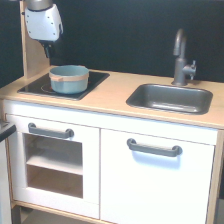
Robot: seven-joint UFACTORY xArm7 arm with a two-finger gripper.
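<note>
A blue-grey pot (69, 80) with brownish handles stands upright on the black stove top (38, 86) of a toy kitchen. At the upper left hangs the white and dark gripper (51, 50), above and slightly left of the pot. A gap shows between its tip and the pot's rim. The fingers are too small and dark against the backdrop to tell how they stand. The pot's inside is mostly hidden by its side.
A grey sink (170, 98) with a dark faucet (180, 60) is set into the counter on the right. Bare wooden counter (112, 94) lies between stove and sink. Below are a cabinet door (153, 185) and an oven compartment (54, 158).
</note>
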